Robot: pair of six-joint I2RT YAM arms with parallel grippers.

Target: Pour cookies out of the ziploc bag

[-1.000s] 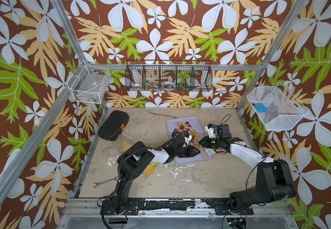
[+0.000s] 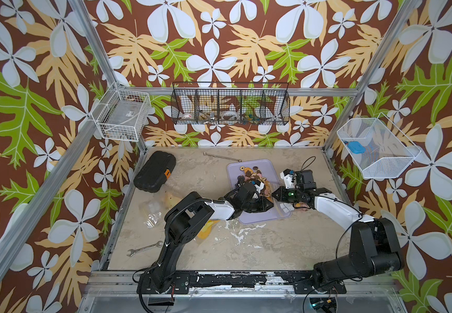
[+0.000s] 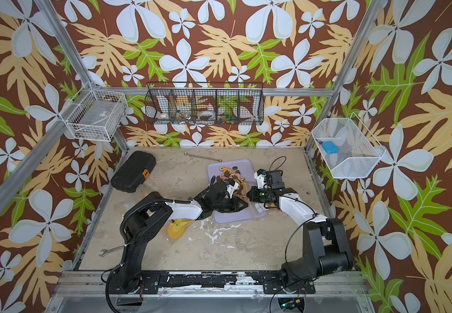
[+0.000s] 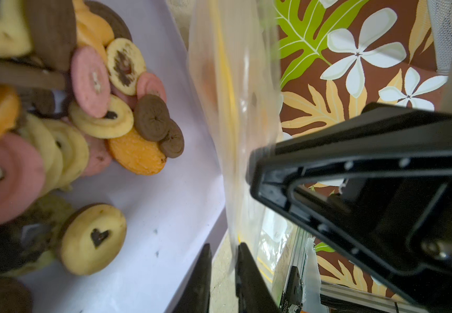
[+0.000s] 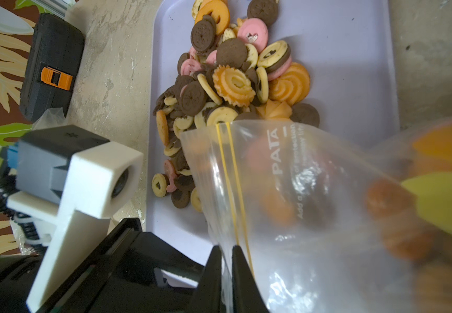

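Note:
A clear ziploc bag (image 5: 309,172) with yellow zip lines and several cookies in it fills the lower right of the right wrist view. My right gripper is slightly open around the edge of its mouth, film running between the fingers. My left gripper has its fingers apart at the bag's lower edge; the film (image 4: 236,172) comes down against one fingertip. Loose cookies (image 5: 226,99) lie heaped on a lilac tray (image 5: 351,67) beside the bag. From above, the arms hide most of the bag.
A black case (image 2: 154,171) stands at the back left. Wrenches (image 2: 145,248) lie front left and along the back. Another clear bag (image 2: 152,214) and a yellow object (image 2: 205,229) are left of the tray. The front table area has white marks on it.
The left gripper has shifted very slightly over the tray. The right arm looks the same from above, and the heap of cookies shows no clear difference.

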